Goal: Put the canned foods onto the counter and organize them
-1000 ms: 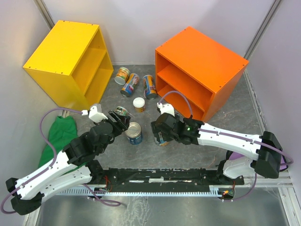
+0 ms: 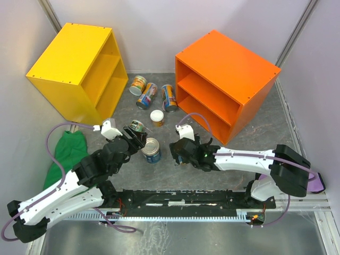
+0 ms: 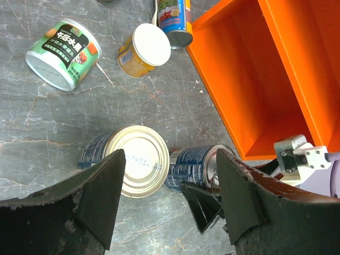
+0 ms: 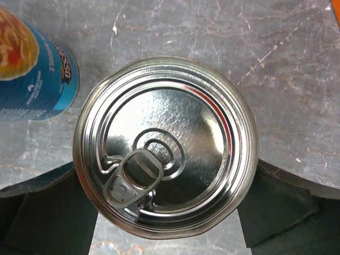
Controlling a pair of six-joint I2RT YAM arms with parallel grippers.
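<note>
A blue can with a gold lid [image 3: 143,159] stands upright between my two arms, a short way from my left gripper [image 2: 139,138]. That gripper is part open, its fingers [image 3: 93,207] apart with nothing gripped. To the right, another blue can [image 3: 188,166] is beneath my right gripper [image 2: 178,153]. In the right wrist view its silver pull-tab lid [image 4: 170,133] lies between the spread fingers, which flank it. Beyond are a green can on its side [image 3: 66,53], a yellow tub with a white lid [image 3: 151,45], and several cans lying farther back, one blue and yellow [image 2: 169,98].
An open yellow shelf [image 2: 79,61] stands at the back left and an orange one [image 2: 228,69] at the back right. A green cloth [image 2: 69,154] lies left of my left arm. Grey counter [image 2: 154,178] is clear in front of the cans.
My right arm has shifted slightly left and its gripper now covers more of the can beneath it. The left arm and the other cans look unmoved.
</note>
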